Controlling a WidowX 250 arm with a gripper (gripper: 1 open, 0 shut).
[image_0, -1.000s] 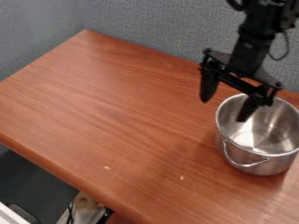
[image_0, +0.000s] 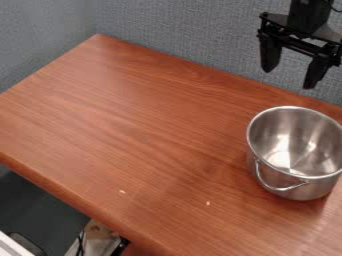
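My black gripper (image_0: 291, 64) hangs at the top right, open, its two fingers spread with nothing between them, high above and behind the steel pot. The shiny steel pot (image_0: 307, 180) stands upright on the right part of the wooden table, its wire handle hanging down at the front. Something small and light shows on the pot's inside bottom; I cannot tell whether it is an object or a reflection.
The left and middle of the table are clear apart from tiny light specks near the front. A grey partition (image_0: 160, 30) runs along the back and left. Beyond the front left edge are a dark floor and some cables.
My gripper has risen and moved right and back, away from over the pot's rim. The pot has stayed in place.
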